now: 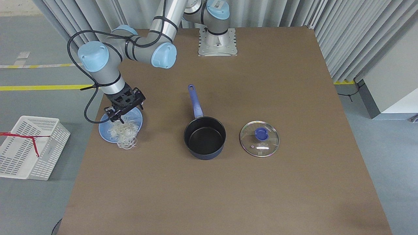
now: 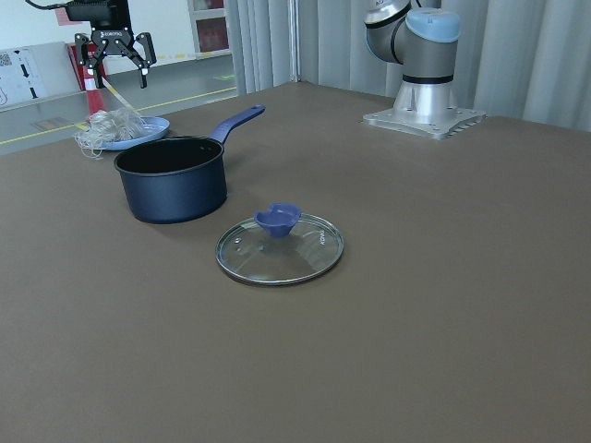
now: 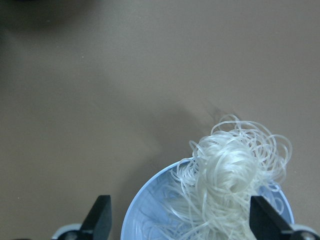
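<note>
My gripper (image 1: 131, 113) hangs above the blue plate (image 1: 104, 129) and its pile of white noodle-like strands (image 3: 225, 180), fingers spread open with nothing between them. In the wrist view the strands sit between and just beyond the two fingertips, spilling over the plate's rim. A dark saucepan (image 1: 204, 139) with a blue handle stands empty at the middle of the table. To its right lies a glass lid (image 1: 266, 148) with a blue knob.
The brown table (image 1: 219, 188) is clear in front, at the back and on the right. A white basket (image 1: 51, 156) is on the floor left of the table. The robot's base plate (image 1: 217, 51) sits at the back edge.
</note>
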